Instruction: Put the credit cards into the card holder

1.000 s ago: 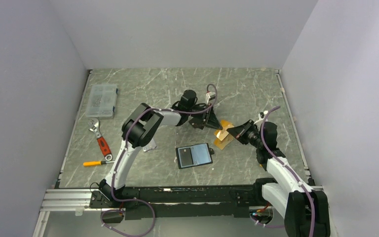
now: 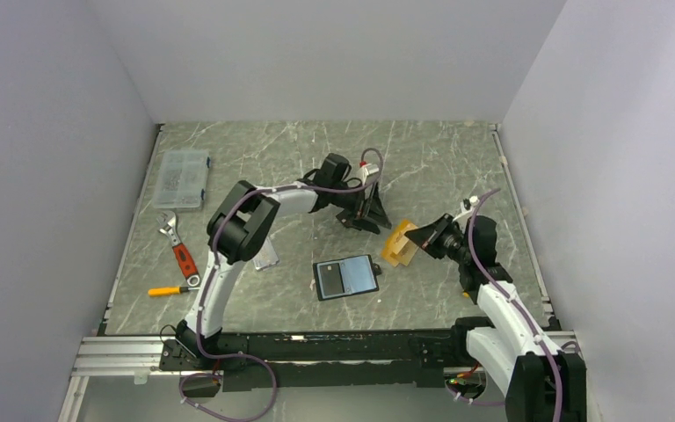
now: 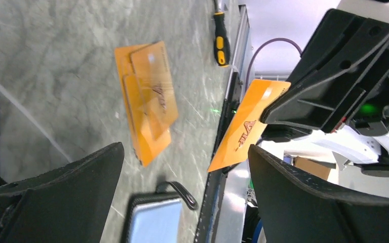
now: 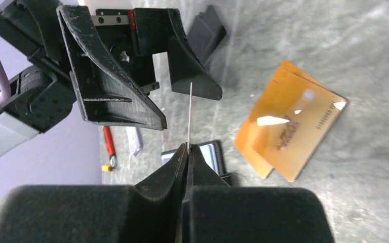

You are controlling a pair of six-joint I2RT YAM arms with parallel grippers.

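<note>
A small stack of orange cards (image 2: 397, 248) lies on the table between the grippers, with several cards overlapping (image 4: 294, 126). My right gripper is shut on an upright orange card (image 3: 243, 126), seen edge-on as a thin line in the right wrist view and face-on in the left wrist view. My left gripper stands open above and left of the stack, nothing between its fingers. A few black cards sit under the left gripper, partly hidden.
An open black card holder (image 2: 344, 277) lies at the front middle. A clear box (image 2: 182, 178), wrench (image 2: 180, 251) and yellow-handled tool (image 2: 166, 290) are at the left. The back of the table is clear.
The left gripper has shifted slightly toward the back since about a second ago. More of the stack shows.
</note>
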